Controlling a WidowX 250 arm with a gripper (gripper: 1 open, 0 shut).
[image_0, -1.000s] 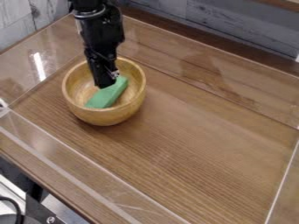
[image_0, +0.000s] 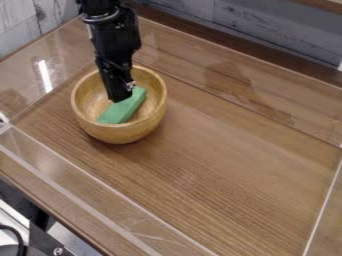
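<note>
A tan bowl (image_0: 147, 122) stands on the wooden table at the upper left, with a green oblong object (image_0: 123, 106) lying inside it. My black gripper (image_0: 115, 82) reaches down from the top edge over the bowl's back part, just above and behind the green object. It looks shut, and nothing shows held in it; its tips are dark and small to make out.
The wooden table (image_0: 234, 170) is clear across the middle, right and front. A pale raised edge runs along the back right, and dark cables (image_0: 14, 240) show at the lower left corner beyond the table.
</note>
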